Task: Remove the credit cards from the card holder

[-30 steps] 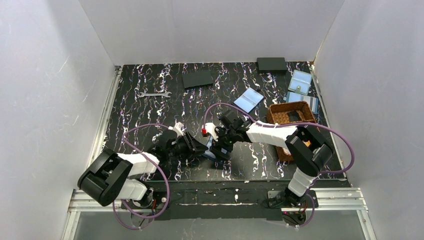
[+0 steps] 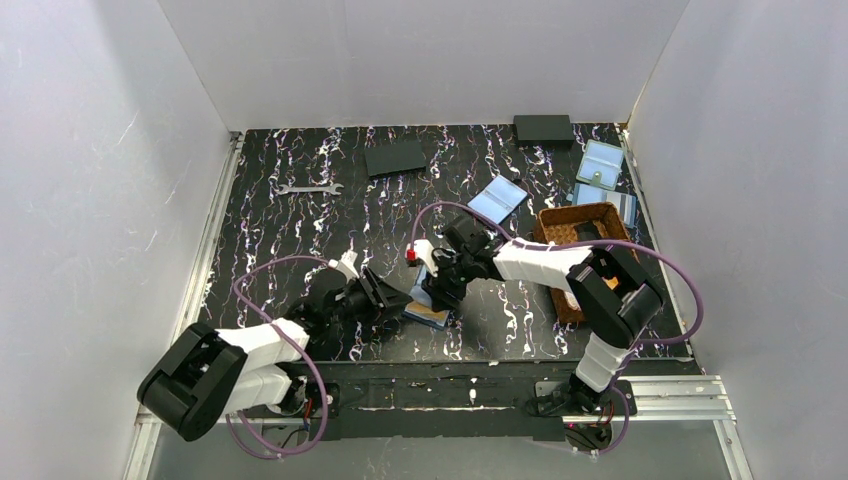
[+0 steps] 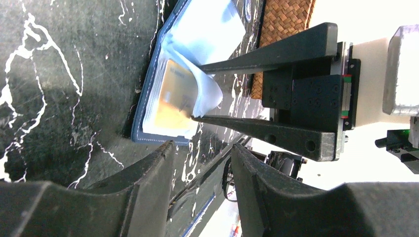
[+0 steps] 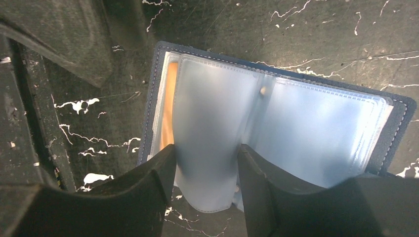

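The open card holder (image 2: 425, 316) lies on the dark table between both arms, with translucent blue sleeves (image 4: 316, 128) and an orange card (image 3: 170, 94) showing inside. My right gripper (image 2: 435, 290) is over it, fingers part open at a lifted sleeve (image 4: 210, 113); whether it grips the sleeve is hard to tell. In the left wrist view its fingers reach across the holder. My left gripper stands open just left of and above the holder, nothing between its fingers.
A woven basket (image 2: 550, 215) sits at the right, more blue holders (image 2: 496, 199) behind it and to its left, two dark slabs (image 2: 395, 158) at the back, a wrench (image 2: 310, 189) at the back left. The left middle is clear.
My left arm moved slightly to the lower left. My right gripper shifted slightly, and more of the orange card shows in the top view.
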